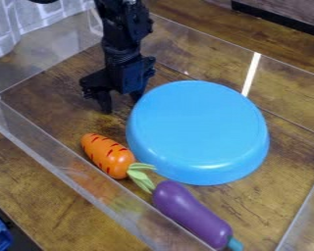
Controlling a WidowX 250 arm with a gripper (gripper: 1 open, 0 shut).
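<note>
The black gripper [118, 78] hangs from the top centre down to the wooden floor of the tray, just behind and left of a large blue round object [196, 131]. Its fingers are dark and low, and I cannot make out whether they are open or hold anything. An orange toy carrot [107, 154] with a green top lies in front, left of the blue object. A purple toy eggplant [191, 214] lies at the lower right.
Clear plastic walls edge the tray [42, 147] on the left and right. Bare wood [278, 108] shows to the right of the blue object and at the left around the gripper.
</note>
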